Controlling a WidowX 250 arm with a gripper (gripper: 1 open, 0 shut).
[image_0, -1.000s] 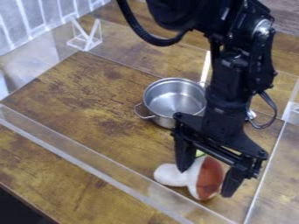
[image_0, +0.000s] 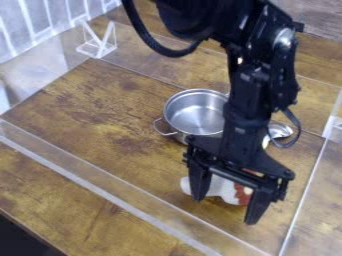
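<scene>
My black gripper (image_0: 227, 190) hangs low at the right of the camera view, fingers open and pointing down on either side of a soft white object with an orange-red part (image_0: 206, 188), which lies on the wooden table largely hidden behind the fingers. Whether the fingers touch it I cannot tell. A steel pot (image_0: 185, 109) with side handles stands behind the gripper, partly covered by the arm.
Clear plastic walls border the wooden work area (image_0: 87, 150) at front, left, back and right. A metal utensil (image_0: 279, 131) shows right of the arm. The left half of the table is clear.
My gripper has moved a little to the left, and the white and orange object is now more hidden behind it. The pot has not visibly moved.
</scene>
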